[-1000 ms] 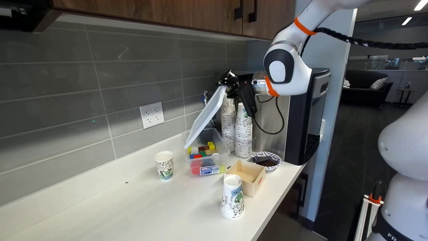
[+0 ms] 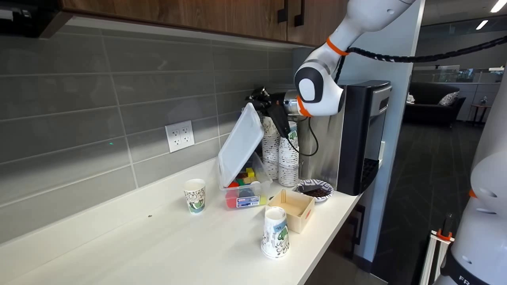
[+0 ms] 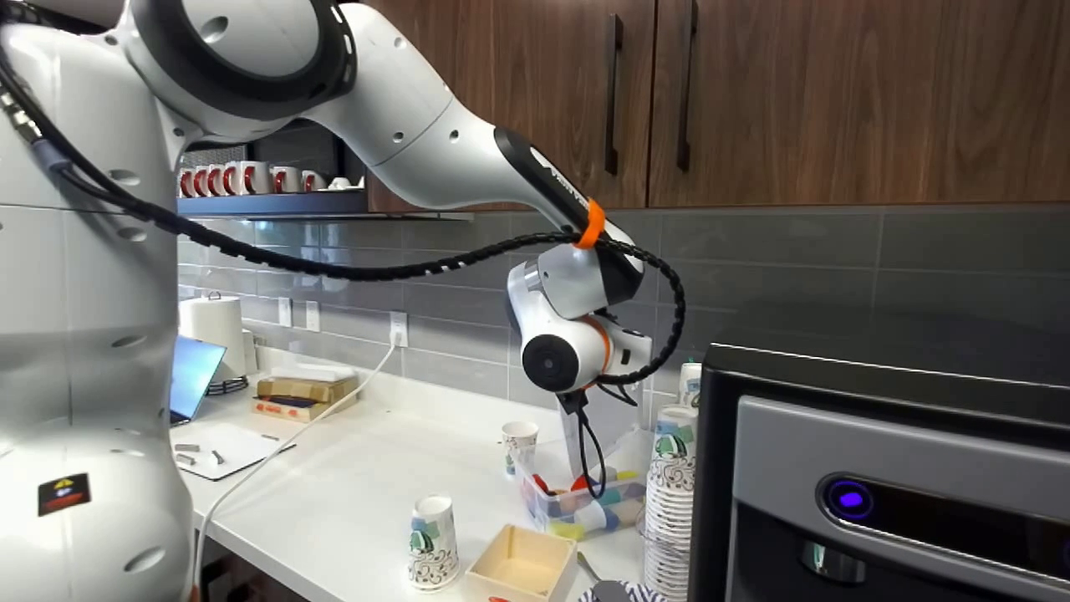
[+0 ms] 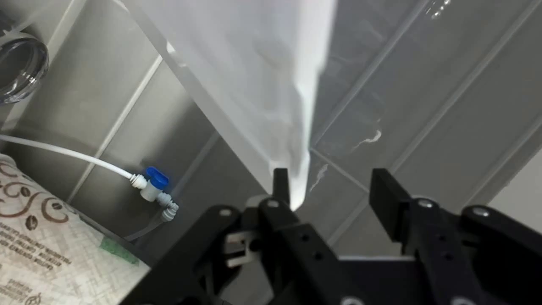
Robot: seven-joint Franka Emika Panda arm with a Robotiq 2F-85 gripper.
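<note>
A translucent white lid (image 2: pixel 241 142) leans up steeply from the left side of a clear plastic bin (image 2: pixel 259 192). The bin holds colored blocks and other small items. High at the lid's upper end is my gripper (image 2: pixel 257 99), small and dark in exterior view 1. The wrist view shows the gripper with its fingers apart. A corner of the lid (image 4: pixel 239 61) reaches down to the left finger, and a clear gap separates it from the right one. Whether the lid touches the left finger, I cannot tell. The arm mostly hides the gripper in exterior view 2.
Tall stacks of paper cups (image 2: pixel 288 156) stand right behind the bin, close to the arm. In front are a wooden box (image 2: pixel 297 211), upside-down cups (image 2: pixel 275 235) and a patterned bowl (image 2: pixel 319 190). One cup (image 2: pixel 195 195) stands left.
In exterior view 1 my gripper has moved left and slightly lower. The lid has swung to a steeper tilt and now covers more of the blocks from this side.
</note>
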